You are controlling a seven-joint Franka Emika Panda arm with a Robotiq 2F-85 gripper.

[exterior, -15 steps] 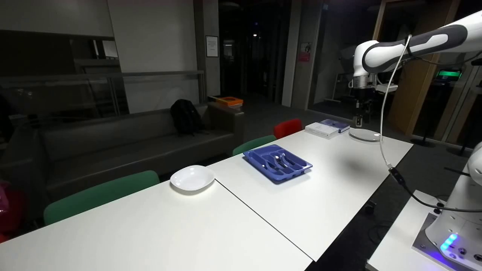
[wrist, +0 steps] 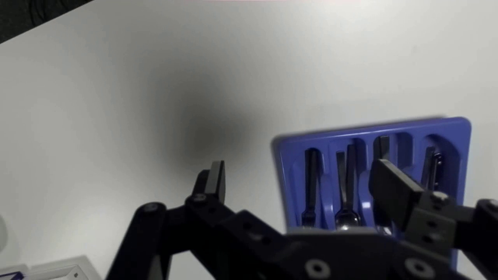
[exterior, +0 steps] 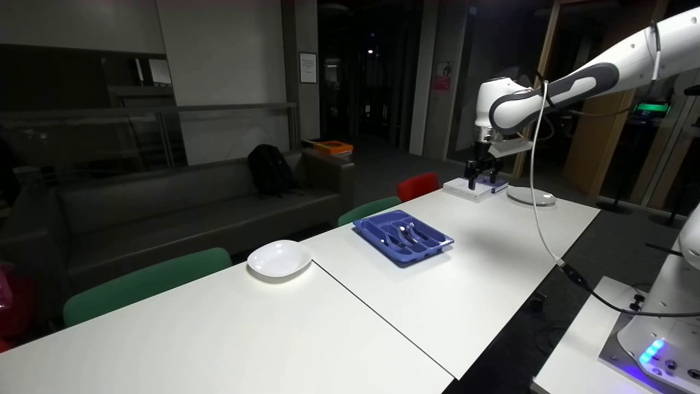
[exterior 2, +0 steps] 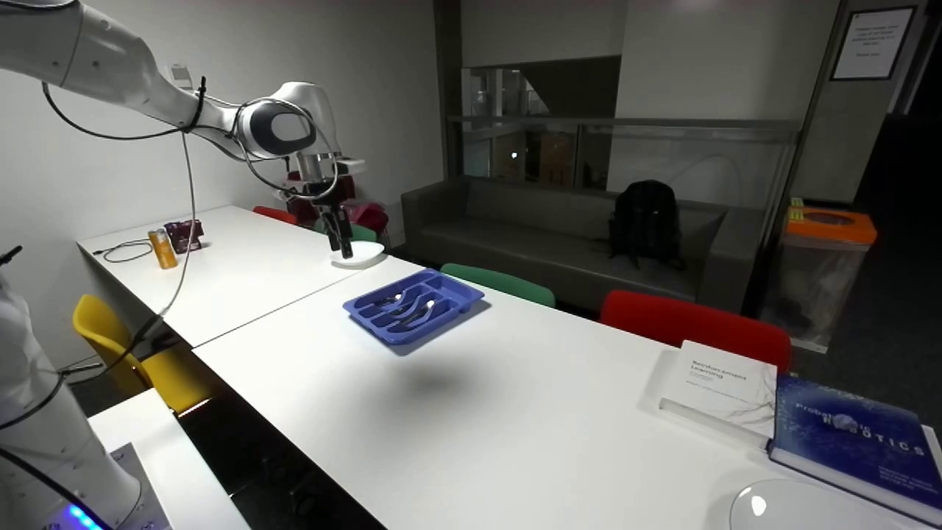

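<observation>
My gripper is open over the white table, its two fingers [wrist: 215,179] wide apart with nothing between them. Beneath it, in the wrist view, a blue cutlery tray [wrist: 462,140] lies partly hidden by the right finger and the gripper body. Dark-handled pieces of cutlery [wrist: 344,186] rest in its compartments. From the side, the tray [exterior: 367,230] sits on the tabletop, with the gripper [exterior: 482,177] held up in the air, clear of it.
A white bowl [exterior: 280,258] stands on the neighbouring table near the seam. Two books, one white [exterior 2: 724,384] and one blue [exterior 2: 852,433], lie at the other end beside a plate [exterior 2: 795,508]. An orange can stands far off. The table's middle is bare.
In exterior view 1 the arm and gripper have shifted left, towards the tray's side. The tray, bowl, books and plate have stayed put.
</observation>
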